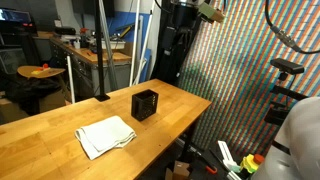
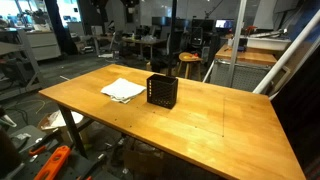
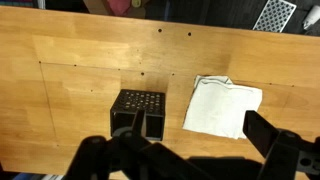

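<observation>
A black mesh box (image 1: 145,104) stands on the wooden table (image 1: 60,148), with a folded white cloth (image 1: 104,136) lying flat a short way from it. In exterior view 2 the cloth (image 2: 122,90) is left of the box (image 2: 161,90), the two apart. High above the table hangs my gripper (image 1: 172,68), touching neither. The wrist view looks down on the box (image 3: 138,105) at left of centre and the cloth (image 3: 221,106) to its right. My gripper is open there, nothing between its fingers; its dark parts hide the box's lower portion.
Bare tabletop (image 2: 225,125) stretches right of the box in exterior view 2. A thin upright pole (image 1: 102,50) rises at the table's far edge in exterior view 1. An orange stool (image 2: 189,60) stands on the floor behind the table.
</observation>
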